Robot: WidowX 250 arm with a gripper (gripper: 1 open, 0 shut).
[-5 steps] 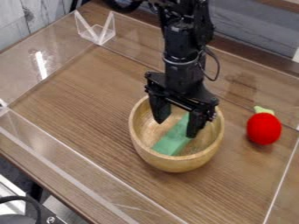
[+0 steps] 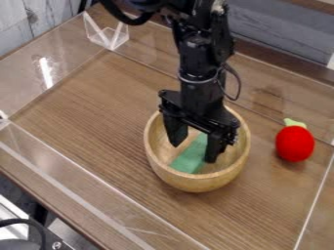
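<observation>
The black gripper (image 2: pixel 196 126) reaches down into a tan bowl (image 2: pixel 196 180) in the centre of the view, its fingers apart. A light green object (image 2: pixel 190 154) lies in the bowl below and between the fingers; I cannot tell whether they touch it. The gripper hides part of the bowl's inside.
A red tomato-like object (image 2: pixel 295 144) with a pale green piece behind it sits to the right of the bowl. A clear container (image 2: pixel 108 32) stands at the back left. The wooden table (image 2: pixel 65 117) is clear on the left. Black cables lie at the bottom left corner.
The gripper has shifted slightly left and down within the bowl. The bowl and the green object appear not to have shifted.
</observation>
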